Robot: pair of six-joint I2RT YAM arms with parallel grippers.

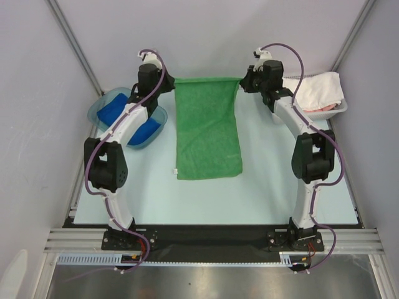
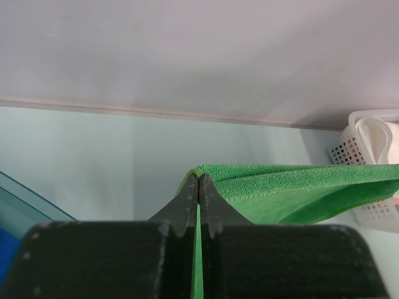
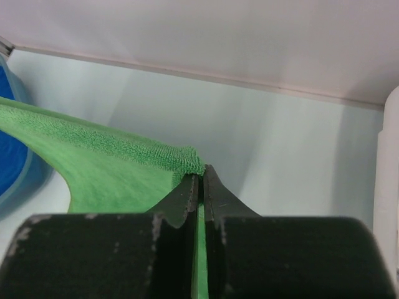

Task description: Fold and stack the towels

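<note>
A green towel (image 1: 207,134) hangs by its two far corners, its near part lying flat on the white table with a small white tag at the left edge. My left gripper (image 1: 174,84) is shut on the towel's far left corner; in the left wrist view the green cloth (image 2: 274,184) comes out from between its fingertips. At the far right corner my right gripper (image 1: 242,85) is shut on the same towel, whose thick edge (image 3: 124,146) runs off to the left in the right wrist view. The far edge is stretched nearly straight between both grippers.
A blue bin (image 1: 159,132) with blue cloths (image 1: 113,111) stands at the left, partly under the left arm. On the right is a white basket (image 1: 338,109) with white cloth (image 1: 320,91) inside. The table front (image 1: 218,205) is bare; a wall rises behind.
</note>
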